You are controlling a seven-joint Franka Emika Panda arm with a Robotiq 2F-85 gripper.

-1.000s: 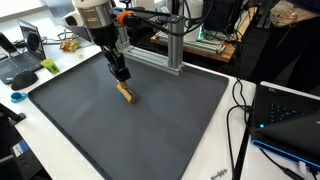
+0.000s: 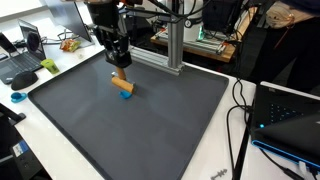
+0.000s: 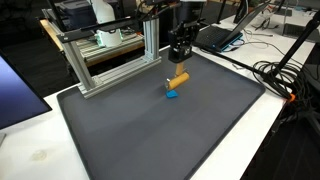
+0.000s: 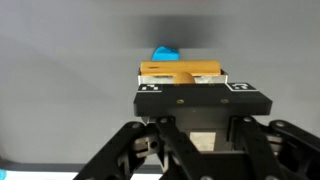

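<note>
A mallet-like orange piece (image 2: 123,84) hangs at the back of the dark board, its round bar low and its stem upward. Around that stem my gripper (image 2: 119,67) is shut, pointing down. In the wrist view, the bar of the orange piece (image 4: 180,68) lies crosswise just beyond the fingers. A small blue object (image 3: 172,95) is just below the bar, on or close to the board; whether the two touch, I cannot tell. Part of the same blue object (image 4: 165,54) peeks out past the bar in the wrist view.
The dark board (image 2: 130,130) is bare in front and to both sides. Behind it stands a metal frame (image 3: 107,77). A laptop (image 2: 35,43) and other clutter lie at the back left; a black case (image 2: 288,122) is off to the right.
The orange bar has risen and swung from steeply slanted to nearly level. My gripper has risen slightly with it. More of the blue object now shows below.
</note>
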